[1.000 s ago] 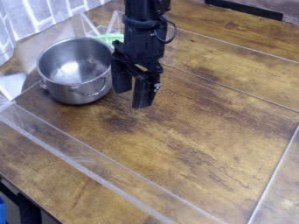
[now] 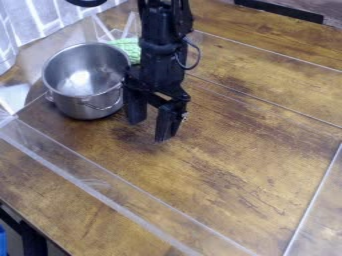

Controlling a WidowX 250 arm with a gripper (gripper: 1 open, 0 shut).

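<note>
The black robot arm reaches down from the top centre, and its gripper [image 2: 154,118] hangs low over the wooden table just right of a steel bowl [image 2: 83,78]. Two dark finger pieces point downward with a space between them; I cannot make out anything held there. Whether the fingertips touch the table is unclear.
A green item [image 2: 123,47] lies behind the bowl, partly hidden by the arm. Clear plastic edging runs along the left and front of the table. The right and front of the wooden surface [image 2: 247,140] are bare.
The gripper has shifted slightly and sits a little lower than about a second ago. The bowl looks unmoved.
</note>
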